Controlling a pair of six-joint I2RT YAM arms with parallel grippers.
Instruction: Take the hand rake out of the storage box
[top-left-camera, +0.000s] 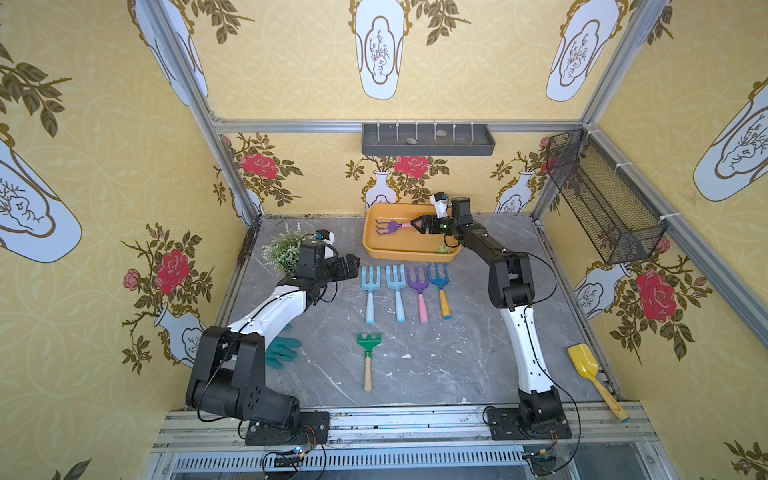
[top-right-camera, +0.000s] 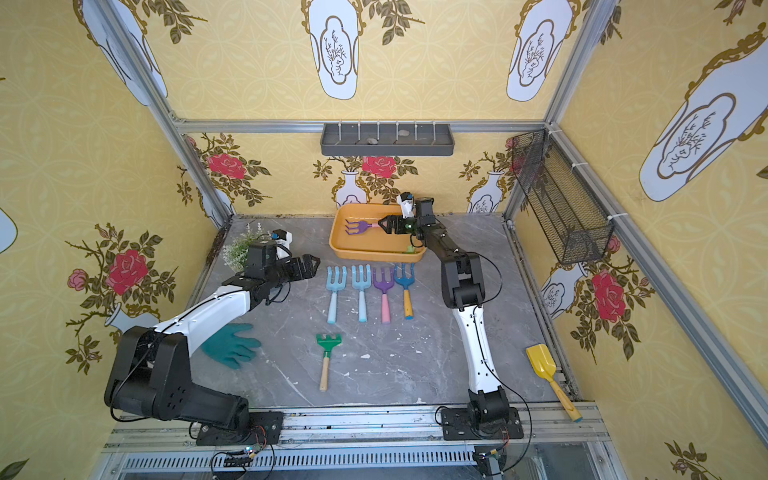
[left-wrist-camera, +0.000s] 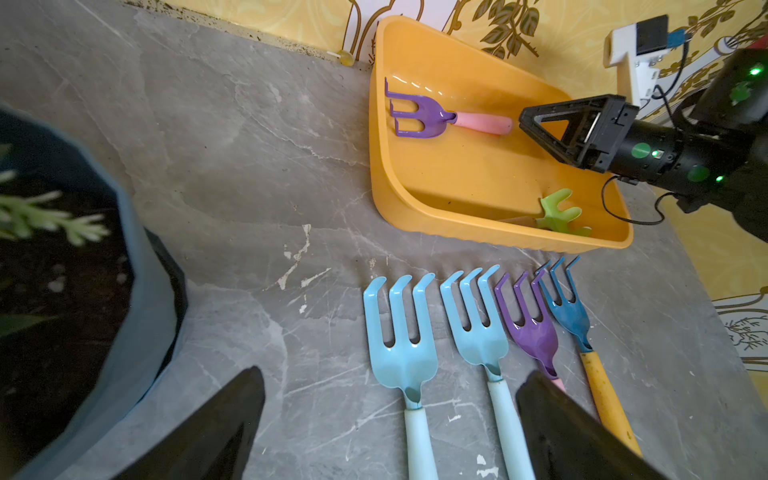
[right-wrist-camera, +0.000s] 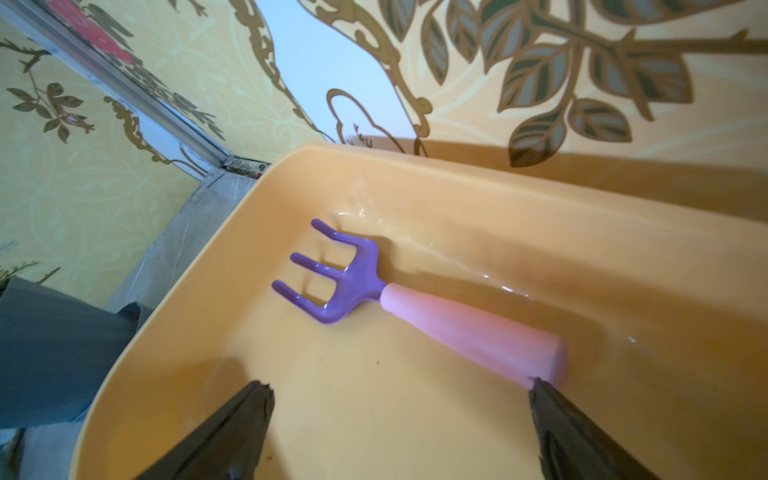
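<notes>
An orange storage box (left-wrist-camera: 496, 228) stands at the back. Inside lies a purple hand rake (right-wrist-camera: 352, 280) with a pink handle (right-wrist-camera: 468, 328), toward the box's back-left; a green tool (left-wrist-camera: 560, 212) lies near the front right wall, partly hidden. My right gripper is open over the box, just beyond the pink handle's end, with nothing between its fingers. My left gripper is open above the table, left of the box and near the plant pot, holding nothing.
Several rakes (left-wrist-camera: 400, 360) lie in a row before the box. A small green rake (top-left-camera: 368, 344) is nearer the front. A potted plant (top-left-camera: 284, 248) and teal glove (top-right-camera: 228, 344) are left; a yellow shovel (top-left-camera: 586, 360) is front right. A wire basket (top-left-camera: 608, 200) hangs right.
</notes>
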